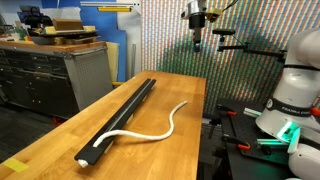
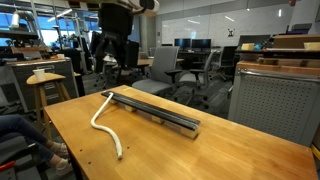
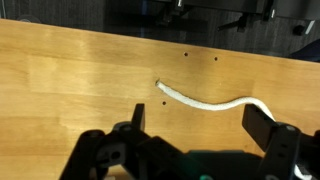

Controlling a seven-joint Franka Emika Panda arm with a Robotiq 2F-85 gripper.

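Observation:
A white rope [image 1: 160, 136] lies in a loose curve on the wooden table. One end rests across a long black rail [image 1: 125, 112], and the other lies free on the bare wood. From the second exterior view, the same rope [image 2: 97, 122] bends beside the rail [image 2: 155, 111]. High above the table is my gripper [image 1: 196, 47], well clear of the rope. Looking down in the wrist view, the gripper has its fingers [image 3: 261, 124] spread wide, nothing between them. The rope [image 3: 225, 105] runs below, its far part passing behind the right finger.
The wooden table [image 2: 235, 153] is mostly bare around the rope and rail. A metal cabinet [image 1: 92, 78] stands beyond the table's left edge in the first exterior view. Office chairs [image 2: 163, 68] are in the background.

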